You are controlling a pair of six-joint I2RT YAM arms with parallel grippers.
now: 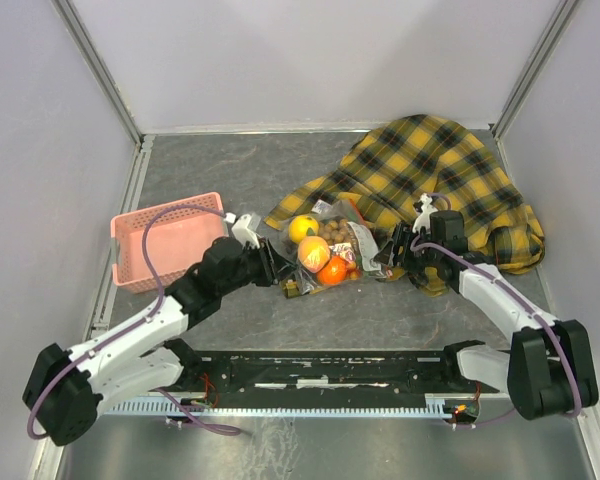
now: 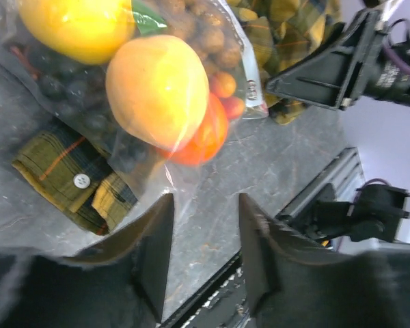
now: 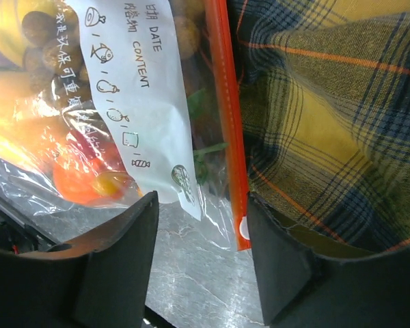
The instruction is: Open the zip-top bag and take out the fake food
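Note:
A clear zip bag full of fake food lies on the table, partly over a plaid cloth. Inside show a yellow fruit, a peach-coloured fruit, an orange-red fruit and several brown balls. Its red zip strip and white label face my right side. My left gripper is part open at the bag's left edge; clear film reaches toward its fingers, and contact cannot be told. The right gripper stands part open, with the bag's zip corner showing between its fingertips.
An empty pink basket stands at the left. The yellow-black plaid cloth is bunched behind and right of the bag. Bare grey table lies at the back left and in front.

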